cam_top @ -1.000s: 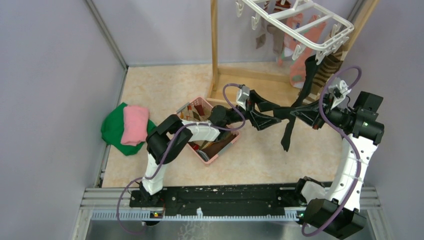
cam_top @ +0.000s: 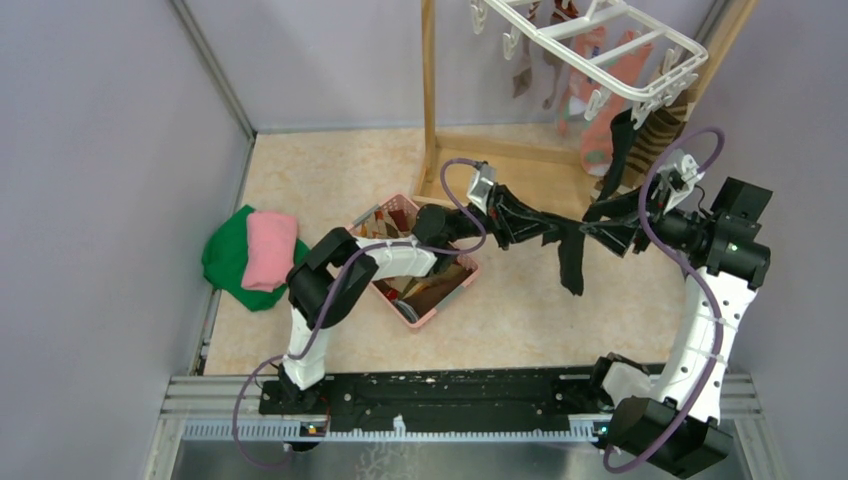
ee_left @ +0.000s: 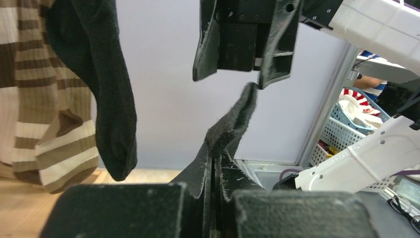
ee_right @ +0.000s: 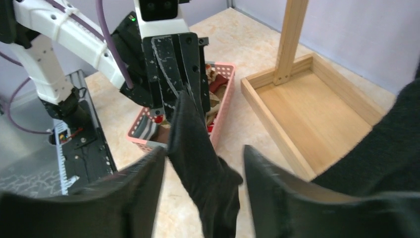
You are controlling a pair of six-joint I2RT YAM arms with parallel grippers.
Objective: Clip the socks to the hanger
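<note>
A dark sock (cam_top: 570, 268) hangs down between my two grippers over the table. My left gripper is shut on its edge, and a fold of it sticks up past the fingertips. Facing it from the right, my right gripper (cam_top: 594, 226) has its fingers parted; in the right wrist view the sock (ee_right: 198, 148) shows in the gap, with nothing clamped. Another dark length of sock (ee_left: 106, 89) hangs below the white hanger (cam_top: 585, 65), near my right gripper. Whether it touches that gripper I cannot tell.
Striped socks (ee_left: 54, 99) and pink socks (cam_top: 595, 130) hang around the rack. The wooden stand's base (ee_right: 317, 114) lies beneath. A pink basket (ee_right: 225, 99) stands under my left arm, and green and pink cloths (cam_top: 272, 250) lie at far left. The front right table is clear.
My right gripper has opened. The dark strip between hanger and right gripper was drawn out toward the left and now hangs more upright. My left gripper has closed on the sock between the arms.
</note>
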